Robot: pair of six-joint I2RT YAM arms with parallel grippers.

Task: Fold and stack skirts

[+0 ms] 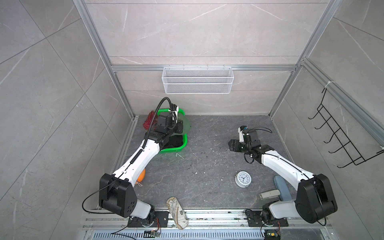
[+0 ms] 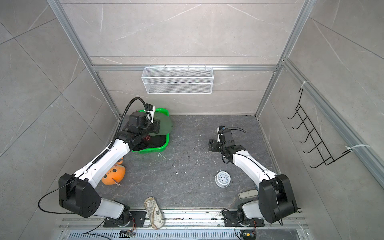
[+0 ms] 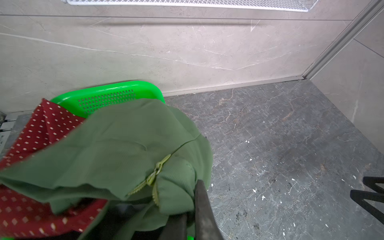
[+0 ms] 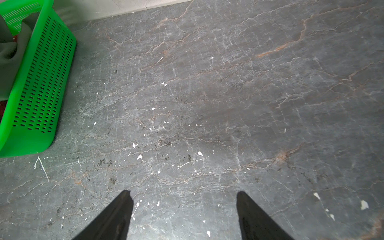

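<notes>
A green skirt (image 3: 132, 148) with a zipper is gripped by my left gripper, lifted over the green basket (image 1: 172, 148) at the back left. In the basket are a red dotted cloth (image 3: 48, 128) and black cloth (image 1: 172, 140). My right gripper is open above bare floor at the right, nothing between its fingers; the basket shows at the left edge of the right wrist view.
An orange object (image 2: 114, 174) lies at the left, a white clock (image 1: 242, 179) front right. A white wire shelf (image 1: 197, 80) and black hook rack (image 1: 340, 140) hang on the walls. The middle floor is clear.
</notes>
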